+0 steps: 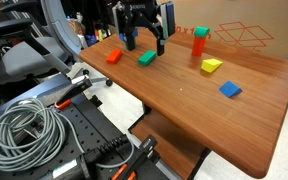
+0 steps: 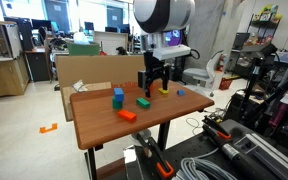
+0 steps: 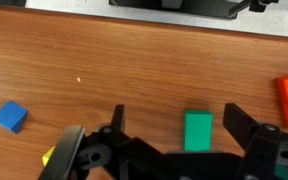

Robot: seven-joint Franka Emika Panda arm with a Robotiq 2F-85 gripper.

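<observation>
My gripper (image 1: 145, 46) stands open above the table, its fingers (image 3: 117, 120) spread wide with nothing held. A green block (image 1: 147, 58) lies on the table below it. In the wrist view this green block (image 3: 197, 131) shows between the two fingers, nearer the right one. An orange-red block (image 1: 114, 57) lies to its left in exterior view 1. A blue block on a green one forms a stack (image 2: 118, 98), mostly hidden behind the gripper in exterior view 1. A red block (image 1: 198, 46) carries a green block (image 1: 201, 32) on top.
Loose on the wooden table (image 1: 189, 103) lie a yellow block (image 1: 211, 65) and a blue block (image 1: 231, 89). The table's right part is bare. Beside its front edge a coil of grey cable (image 1: 26, 138) hangs by the robot's mount.
</observation>
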